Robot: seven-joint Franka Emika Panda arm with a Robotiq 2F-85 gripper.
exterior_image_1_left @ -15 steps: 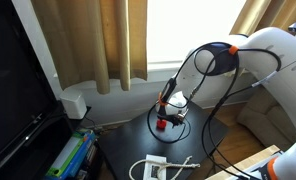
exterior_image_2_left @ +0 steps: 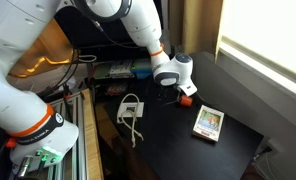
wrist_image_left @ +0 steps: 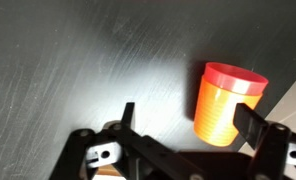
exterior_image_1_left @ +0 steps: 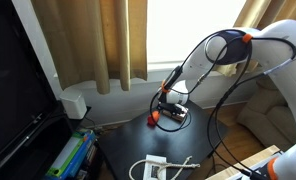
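Observation:
An orange ribbed cup with a red end (wrist_image_left: 224, 108) is on the dark table, right of centre in the wrist view. My open gripper has its right finger overlapping the cup's lower right edge; whether they touch I cannot tell. Bare table shows between the fingers at the left. In exterior view 1 the cup (exterior_image_1_left: 153, 118) appears just left of the gripper (exterior_image_1_left: 166, 106). From exterior view 2 the cup (exterior_image_2_left: 186, 101) shows small beneath the gripper (exterior_image_2_left: 181, 92).
A framed picture or book (exterior_image_2_left: 208, 123) lies on the table near the cup. White cord and a white plate (exterior_image_2_left: 130, 110) occupy the other side. Several coloured boxes (exterior_image_1_left: 72, 150) line the left edge. The table's front middle (exterior_image_2_left: 183, 145) is clear.
The red-orange cup now appears slightly farther left and back in exterior view 1, showing more of itself.

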